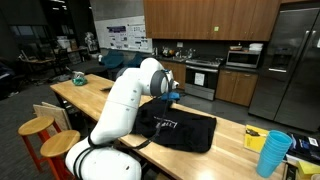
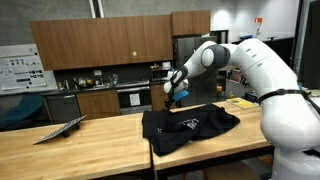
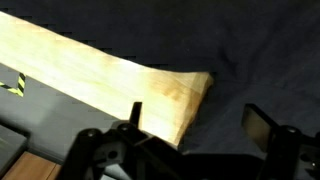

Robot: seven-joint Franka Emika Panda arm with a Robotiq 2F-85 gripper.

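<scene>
A black cloth [image 1: 188, 130] lies spread over the wooden table, partly hidden behind the arm in exterior view 1. In exterior view 2 the same cloth [image 2: 190, 128] shows raised folds towards its left side. My gripper is open above the table, its two fingers apart with nothing between them. Below it in the wrist view, dark cloth [image 3: 250, 50] lies above and to the right of a tapering patch of bare wood, whose tip lies near the middle of the view. At this size, the gripper [image 1: 166, 101] is small and dark against the cloth in exterior view 1.
A blue cup [image 1: 272, 154] stands at the table's right end, near a yellow item [image 1: 256, 137]. Stools [image 1: 40, 126] stand along the left side. Bare tabletop [image 2: 75, 150] stretches left of the cloth in exterior view 2.
</scene>
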